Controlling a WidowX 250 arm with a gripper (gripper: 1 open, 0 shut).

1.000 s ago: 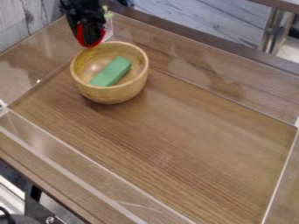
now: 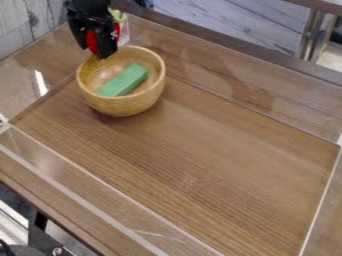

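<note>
A wooden bowl (image 2: pixel 100 100) sits on the table at the upper left, with a green block (image 2: pixel 123 80) lying inside it. Just above the bowl's back rim is my dark gripper (image 2: pixel 100 40), with a red object (image 2: pixel 96 40) at its fingers. The fingers are small and partly hidden, so whether the red object is held cannot be told.
The wooden table (image 2: pixel 227 170) is clear to the right and in front. A wall (image 2: pixel 27 30) borders the back left, and a metal post (image 2: pixel 318 30) stands at the back right. A small pale green object is behind the gripper.
My gripper and the red object at it have shifted slightly, and the bowl sits a little differently, nudged slightly left.
</note>
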